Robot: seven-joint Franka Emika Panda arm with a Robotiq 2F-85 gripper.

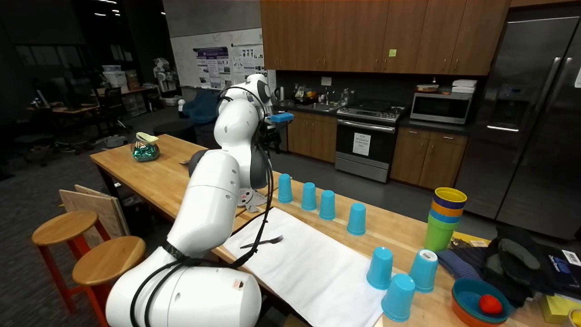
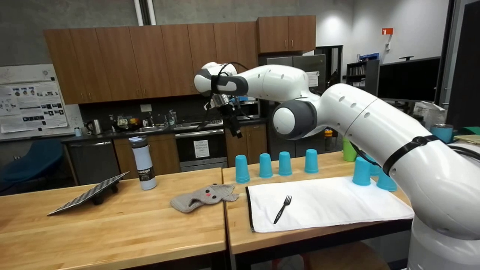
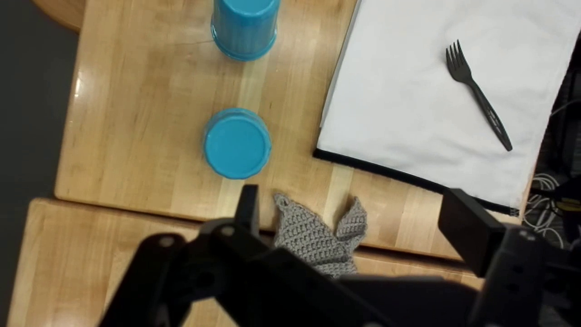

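Observation:
My gripper stands open in the wrist view, its dark fingers (image 3: 472,231) wide apart with nothing held between them. In exterior view 2 the gripper (image 2: 234,129) hangs high over the table. Beneath it in the wrist view lies a grey knitted toy (image 3: 310,234), partly hidden by the gripper. An upside-down blue cup (image 3: 238,144) stands beyond the left finger. Several such cups form a row (image 2: 266,166) along the table's far side. A black fork (image 3: 479,95) rests on a white cloth (image 2: 324,202).
Three more blue cups (image 1: 399,297) stand by the cloth's right end, near a stack of colored cups (image 1: 444,218) and a bowl (image 1: 463,291) with a red ball. On the left table are a bottle (image 2: 143,164) and a tilted dark panel (image 2: 90,193).

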